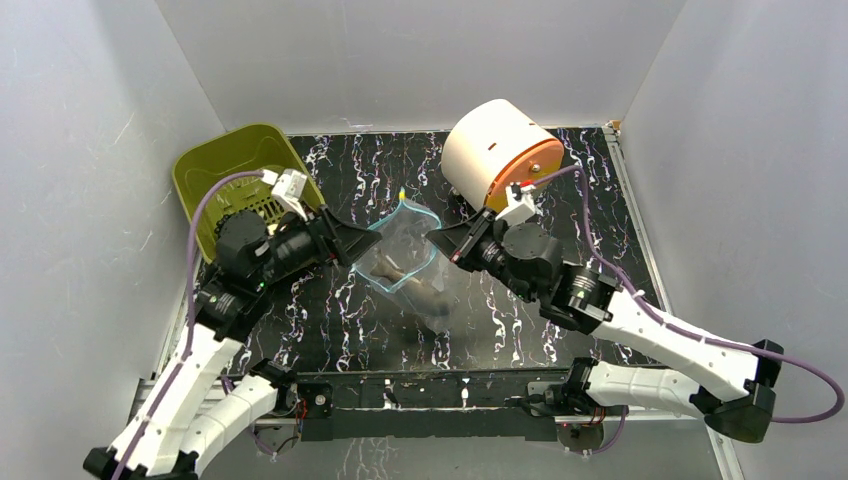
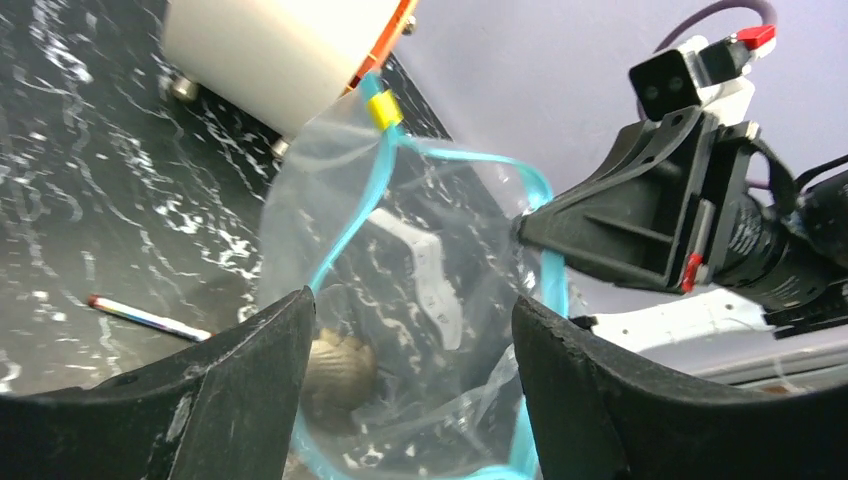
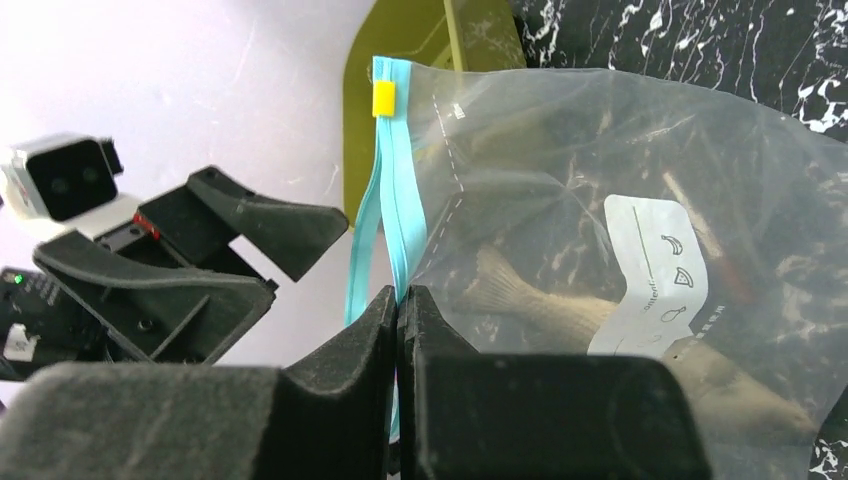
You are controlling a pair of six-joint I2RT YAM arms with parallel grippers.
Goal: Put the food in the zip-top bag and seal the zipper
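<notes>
The clear zip bag (image 1: 410,280) with blue zipper edges and a yellow slider (image 3: 383,98) stands open between both grippers, food (image 2: 336,372) inside it, showing as a fish-like shape and a brown lump. My right gripper is shut on the bag's blue zipper edge (image 2: 552,280). My left gripper (image 1: 370,240) is open; its two fingers frame the bag's mouth at the bottom of the left wrist view. A white label (image 3: 650,280) shows on the bag.
A green basket (image 1: 240,140) stands back left, partly behind my left arm. A white-and-orange cylinder (image 1: 490,150) sits back right. A pen (image 2: 150,318) lies on the dark marbled table (image 1: 350,340), which is clear toward the front.
</notes>
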